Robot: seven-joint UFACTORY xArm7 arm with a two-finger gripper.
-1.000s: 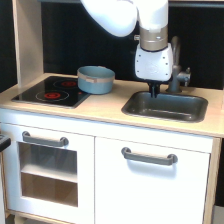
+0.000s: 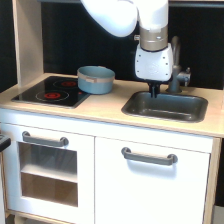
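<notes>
From the top of the camera view a white arm reaches down, and its gripper (image 2: 153, 92) hangs over the sink. Its dark fingers are small and lie against the dark basin, so whether they are open or shut does not show. A blue-grey pot (image 2: 96, 81) stands upright on the counter at the right edge of the stove, to the left of the gripper and well apart from it. The grey sink (image 2: 185, 110) has a faucet (image 2: 179, 72) behind it, just right of the arm.
The black stove top (image 2: 42, 95) with red burner rings lies at the left of the wooden counter (image 2: 98, 109). Below are a left cabinet door (image 2: 43, 153) with a window and a white right door (image 2: 150, 190), both with grey handles. Bare counter separates pot and sink.
</notes>
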